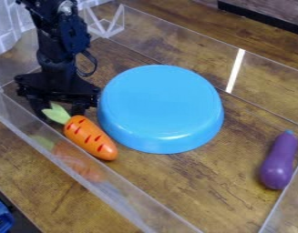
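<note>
A toy carrot [87, 138] with green leaves lies on the wooden table against the clear wall at the left, beside the blue upturned dish [161, 105]. My black gripper [56, 102] is low over the leafy end of the carrot; its fingertips are partly hidden, and whether they hold the leaves cannot be told.
A purple eggplant [279, 162] lies at the right of the wooden table [212, 200]. Clear plastic walls [115, 200] border the area. There is bare table below and right of the dish.
</note>
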